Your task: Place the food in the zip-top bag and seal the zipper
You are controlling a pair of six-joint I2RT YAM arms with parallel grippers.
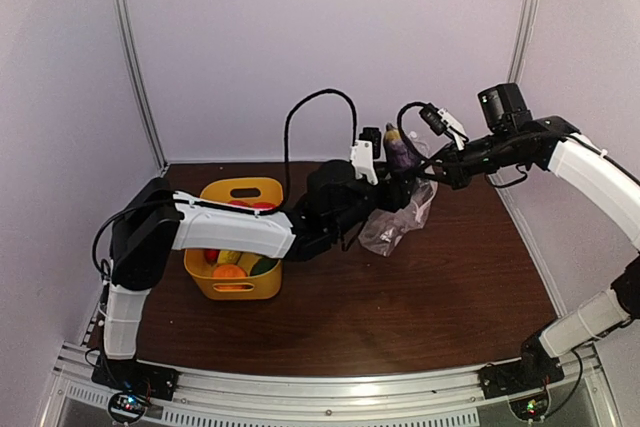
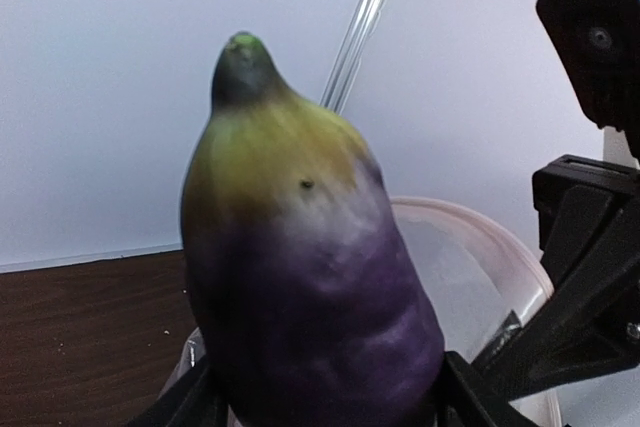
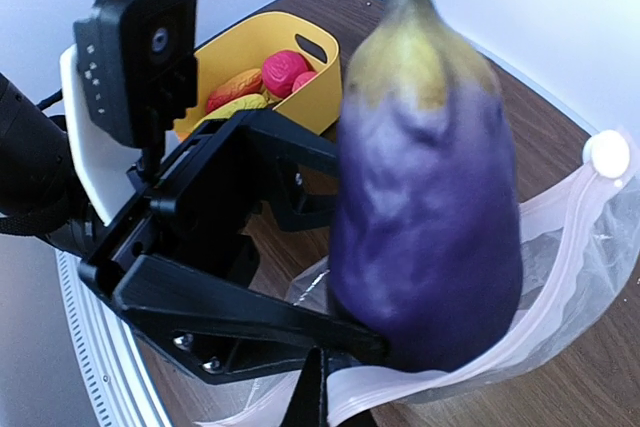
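Note:
A purple eggplant (image 1: 398, 150) with a yellow-green top stands upright at the mouth of the clear zip top bag (image 1: 393, 231). My left gripper (image 1: 398, 189) is open wide, its fingers on either side of the eggplant's lower part; how firmly they touch it cannot be told. In the right wrist view most of the eggplant (image 3: 430, 197) shows above the bag's pale rim (image 3: 560, 277), its lower end just behind that rim. My right gripper is shut on the rim, and the bag hangs open below. The bag's inside is mostly hidden.
A yellow basket (image 1: 243, 290) with several toy foods, among them an orange one (image 1: 228, 272), stands at the left, partly under my left arm. The front and right of the brown table (image 1: 400, 307) are clear. Both grippers are very close together.

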